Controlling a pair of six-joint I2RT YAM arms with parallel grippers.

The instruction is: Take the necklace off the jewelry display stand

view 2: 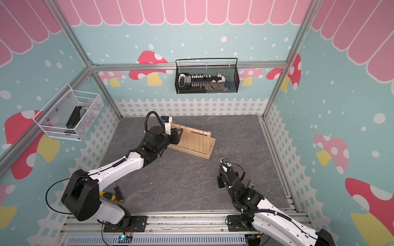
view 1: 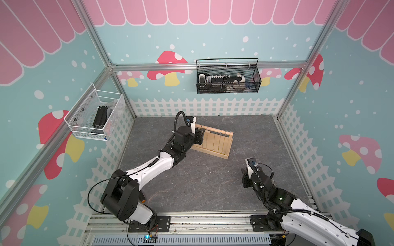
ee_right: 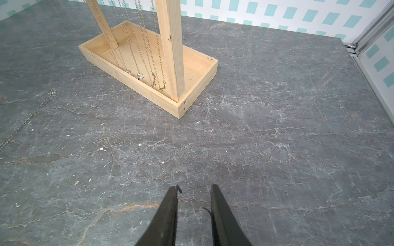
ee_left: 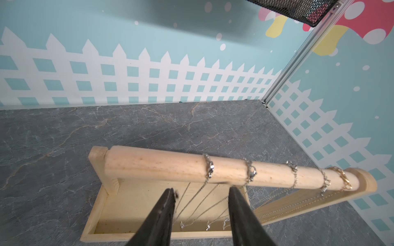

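The wooden display stand [ee_left: 156, 162] has a round bar with several thin chain necklaces over it, their pendants hanging toward the tray base [ee_right: 123, 74]. The leftmost silver necklace [ee_left: 210, 167] crosses the bar just beyond and above the fingertips of my left gripper. That gripper is part open, its fingers either side of the hanging chains in the view, with nothing seen gripped. In the top left view it stands at the stand's left end. My right gripper is open above bare table, front right of the stand, empty.
A loose silver chain [ee_right: 28, 119] lies on the table in front of the stand. Black-and-yellow tools [view 2: 112, 195] lie by the left arm's base. A black wire basket [view 1: 228, 78] hangs on the back wall. The table's right side is clear.
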